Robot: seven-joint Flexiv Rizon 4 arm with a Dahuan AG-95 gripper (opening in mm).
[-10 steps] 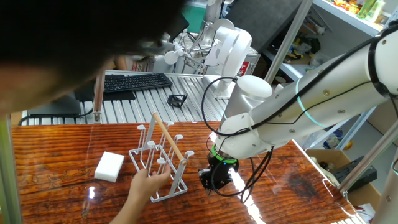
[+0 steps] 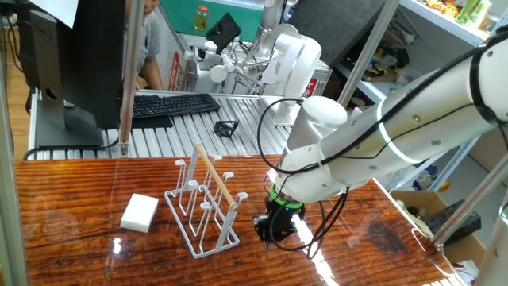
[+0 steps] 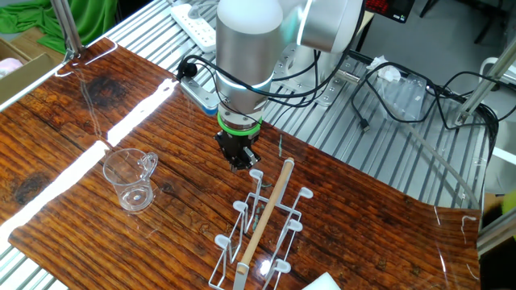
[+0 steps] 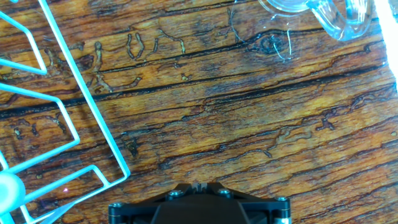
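My gripper is shut, its black fingertips together at the bottom of the wrist view with nothing showing between them. In exterior view 2 the gripper (image 3: 239, 157) points down over the table, close to one end of a white wire cup rack with a wooden bar (image 3: 269, 211). The rack's white frame (image 4: 93, 102) fills the left of the wrist view; no cup hangs on its pegs. A clear glass mug (image 3: 134, 192) stands upright on the table, apart from the gripper. Only its handle side (image 4: 339, 18) shows at the wrist view's upper right.
A white block (image 2: 140, 213) lies beside the rack on the glossy wooden table (image 2: 71, 191). A keyboard (image 2: 176, 105) and a monitor stand beyond the table's edge. Metal posts (image 2: 131, 79) rise at the corners. Bare wood lies between rack and mug.
A person's hand, earlier at the rack, has withdrawn out of view, and the dark head blocking the upper left is gone. The rack, white block and arm look unmoved.
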